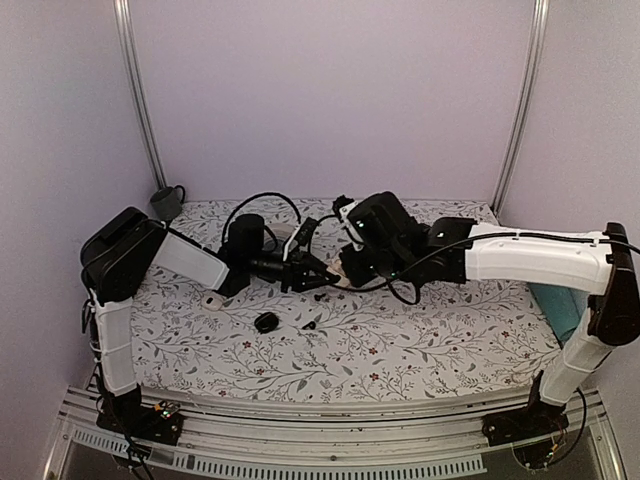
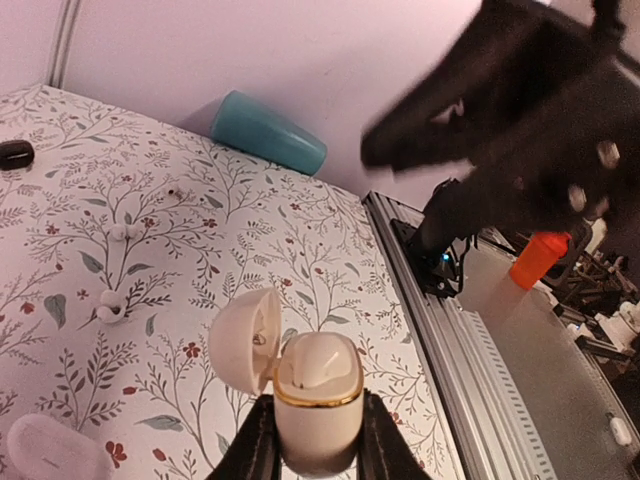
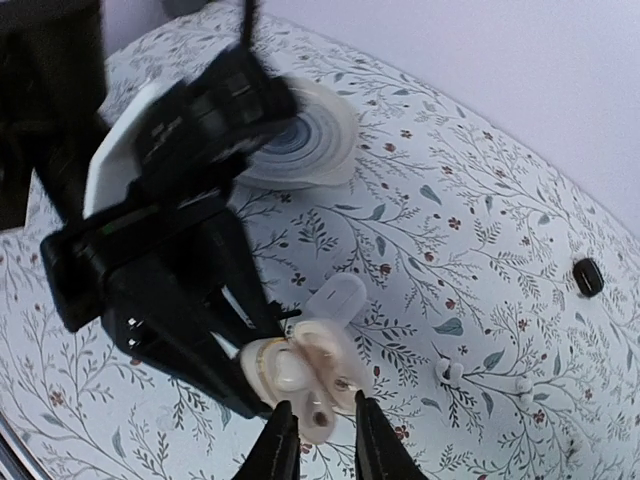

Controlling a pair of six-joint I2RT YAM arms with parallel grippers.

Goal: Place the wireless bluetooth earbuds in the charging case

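The open charging case, pale pink-white with a gold rim and its lid raised, is held in my shut left gripper, upright in the left wrist view. In the right wrist view it shows blurred, below the left gripper's black body. My right gripper is part open just in front of the case, apparently with nothing between its fingertips. Small white earbud-like pieces lie on the floral mat. Whether anything sits inside the case is unclear.
A clear plastic piece and a round translucent container lie on the mat. A small black block is farther off. A grey mug stands at the back left, a teal roll at the right edge. The front mat is mostly clear.
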